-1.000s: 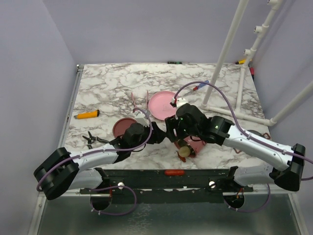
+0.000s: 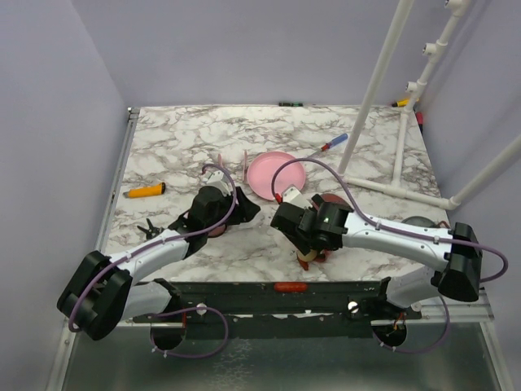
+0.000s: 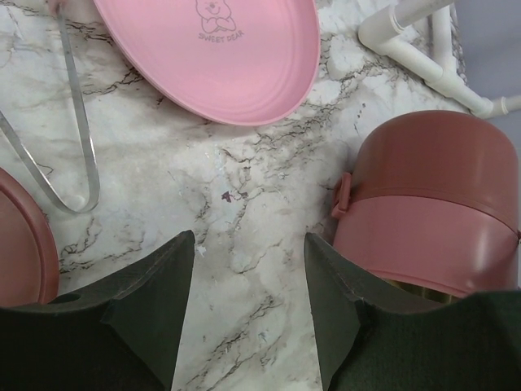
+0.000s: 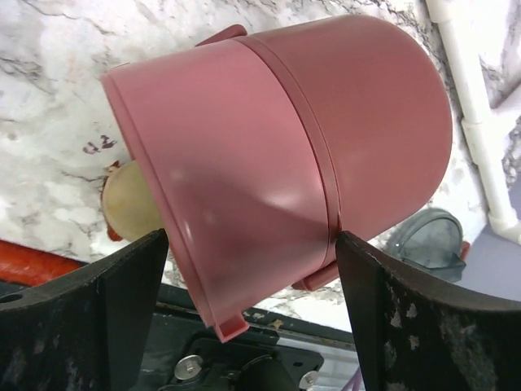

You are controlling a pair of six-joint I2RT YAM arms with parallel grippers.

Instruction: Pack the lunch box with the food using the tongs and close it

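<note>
The pink lunch box (image 3: 423, 195) lies tipped on its side at the front right, a round beige item (image 4: 134, 204) and something red at its mouth. My right gripper stands open over it, the box body between and beyond its fingers. My left gripper is apart from the box, over bare marble, its fingers spread. A pink plate (image 3: 216, 45), tongs (image 3: 85, 187) and a reddish round dish (image 3: 24, 236) are at its far side and left.
A red sausage (image 2: 290, 287) lies at the front edge. White pipes (image 2: 399, 191) stand at the right. A yellow tool (image 2: 145, 191) lies far left; a screwdriver (image 2: 334, 142) is at the back. The back left is clear.
My left gripper has pulled back to the left and toward the far side from beside the box. My right gripper has moved right, down over the lunch box.
</note>
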